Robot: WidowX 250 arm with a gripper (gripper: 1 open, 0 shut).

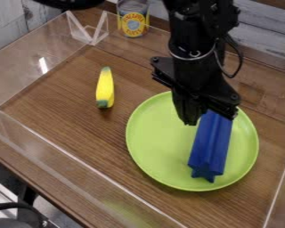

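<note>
The black gripper point(199, 103) hangs over the back of a green plate point(155, 144), its fingertips near the upper end of a long blue star-profiled block point(210, 150) that lies on the plate's right half. Whether anything is between the fingers, and how far they are apart, is unclear from this view.
A yellow toy corn or banana point(104, 88) lies on the wooden table point(74, 142) left of the plate. A can with a yellow label point(133, 21) stands at the back. Clear plastic edging runs along the left side. The table's left middle is clear.
</note>
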